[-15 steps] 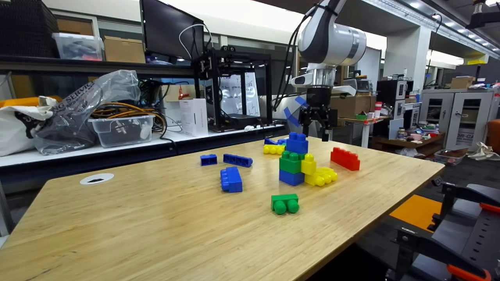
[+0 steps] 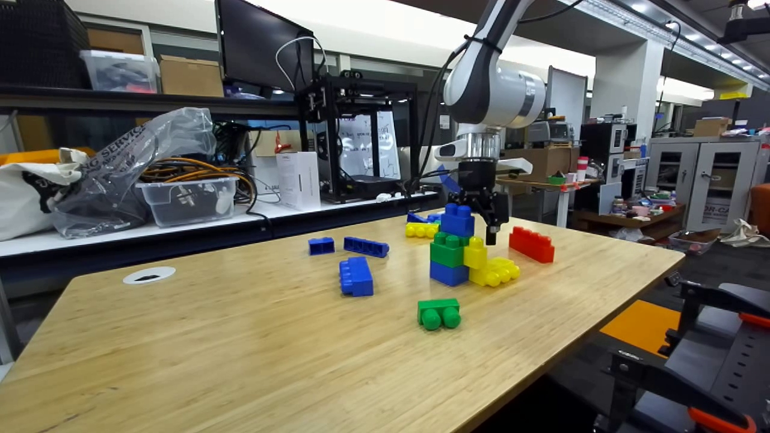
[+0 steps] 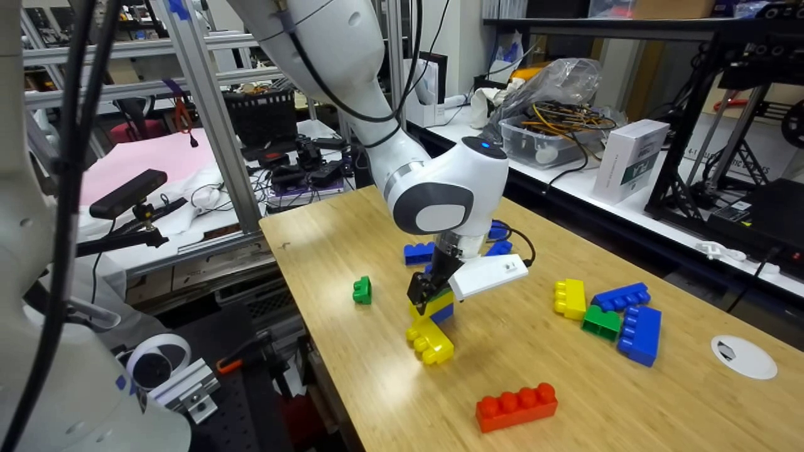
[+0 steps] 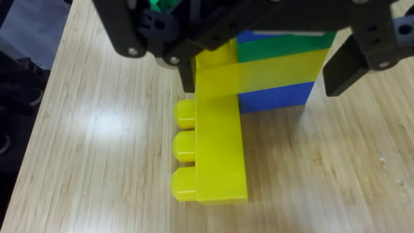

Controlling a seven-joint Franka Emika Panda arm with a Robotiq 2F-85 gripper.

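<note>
A stack of bricks stands on the table, with a blue brick (image 2: 449, 273) at the bottom, a green brick (image 2: 447, 249) and a yellow brick (image 2: 474, 254) above it, and another blue brick (image 2: 458, 221) on top. My gripper is open; in the wrist view the stack shows between its spread fingers, and none of them grips it. From the first exterior view, the gripper is low behind the stack, partly hidden by the top brick. Beside the stack's base, a long yellow brick (image 4: 220, 151) lies on its side, studs facing left in the wrist view.
A red brick (image 3: 517, 407) and a small green brick (image 2: 438, 314) lie apart from the stack. Several loose blue bricks (image 2: 355, 277), a yellow brick (image 3: 570, 300) and another green brick (image 3: 602, 322) are scattered about. Bare table (image 2: 238, 339) stretches toward the first exterior camera.
In the first exterior view, the arm and gripper have come down and left, from above and behind the stack to close beside its upper part. The bricks have not moved.
</note>
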